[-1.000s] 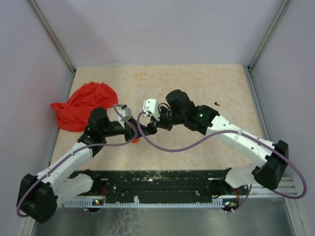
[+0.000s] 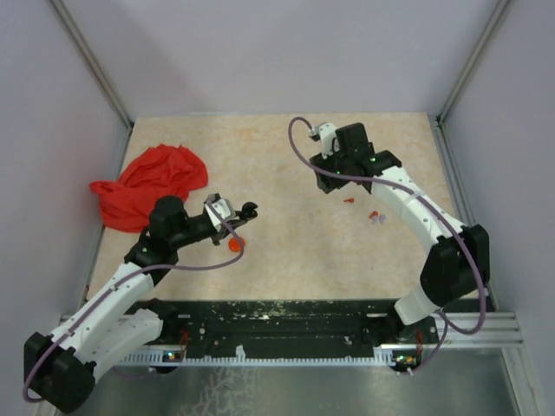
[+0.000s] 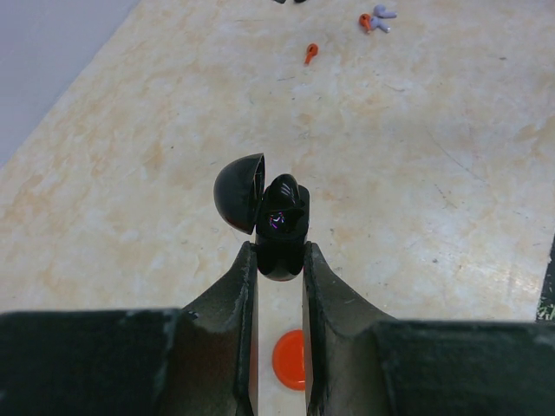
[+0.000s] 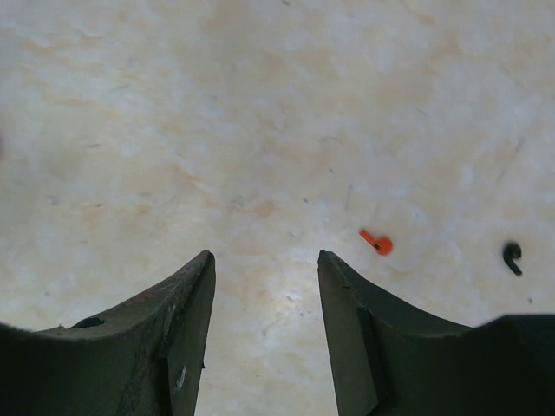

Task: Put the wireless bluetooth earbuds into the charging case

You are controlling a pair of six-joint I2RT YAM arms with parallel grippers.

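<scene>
The black charging case (image 3: 283, 245) is pinched in my left gripper (image 2: 234, 218), held above the table at left of centre. In the left wrist view its lid (image 3: 238, 192) stands swung open to the left. A rounded, glossy black piece (image 3: 284, 192) shows in its opening; I cannot tell for certain whether it is a seated earbud. Over the upper right of the table, well away from the case, my right gripper is open, with only bare tabletop between its fingers. A small black earbud (image 4: 512, 257) lies on the table to its right.
A small orange piece (image 4: 378, 243) lies between the right gripper and the earbud. Red and purple bits (image 2: 377, 217) rest farther right. A red disc (image 3: 289, 360) lies below the left gripper; a crumpled red cloth (image 2: 152, 186) fills the left. The table's middle is clear.
My right gripper has moved from beside the case up and right, away from it. The left gripper, still holding the case, has shifted slightly left. Small orange and purple pieces are now uncovered.
</scene>
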